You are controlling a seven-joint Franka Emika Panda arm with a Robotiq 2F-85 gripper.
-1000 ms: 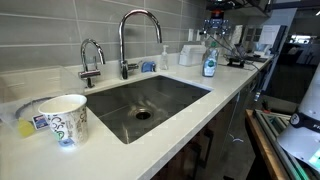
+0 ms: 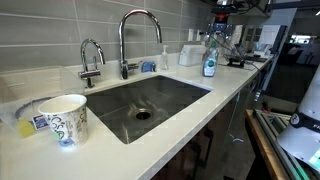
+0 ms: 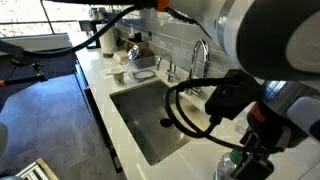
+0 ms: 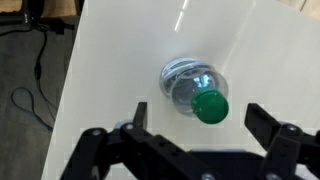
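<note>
A clear bottle with a green cap stands on the white counter in the wrist view, seen from above. My gripper is open over it, one finger to each side, with the cap in the gap as seen from this camera. Exterior view 1 has the bottle upright near the counter's far right end, the dark gripper above it at the top edge. In exterior view 2 the bottle is at the bottom, partly hidden by the gripper.
A sink with a tall faucet lies left of the bottle. Nearer exterior camera 1 stands a patterned white cup. A soap dispenser is by the wall. Counter around the bottle is mostly bare.
At the top right of exterior view 1, the gripper appears to have shifted slightly above the bottle. The bottle and the other counter items stay where they were.
</note>
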